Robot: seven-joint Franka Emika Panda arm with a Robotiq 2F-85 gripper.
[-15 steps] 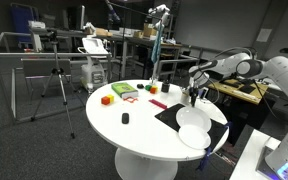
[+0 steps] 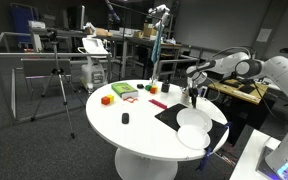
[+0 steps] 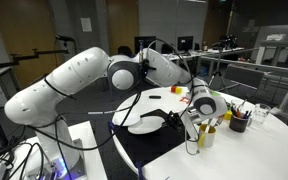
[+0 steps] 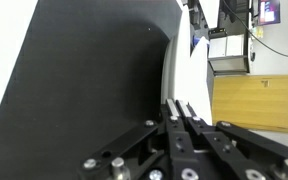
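Two white plates are close together at the table's right side, one lying on the black mat, the other held tilted up off it by my gripper. The nearer plate (image 2: 193, 138) is round and flat; the farther plate (image 2: 191, 116) lies just beyond it. At the far edge of the farther plate is my gripper (image 2: 194, 101), low over the mat. In the wrist view a pale curved rim (image 4: 169, 72), seen nearly edge-on, runs up from between the dark fingers. My fingers are shut on this rim, though the exact contact is hidden by the fingers.
The black mat (image 4: 94, 80) has bare room beside the plates. Behind my gripper stand a yellow cup (image 3: 207, 138) and a dark pen holder (image 3: 240, 121). A red object (image 2: 158, 104) lies near the mat, and a black object (image 2: 125, 118) farther left. The table's front left is clear.
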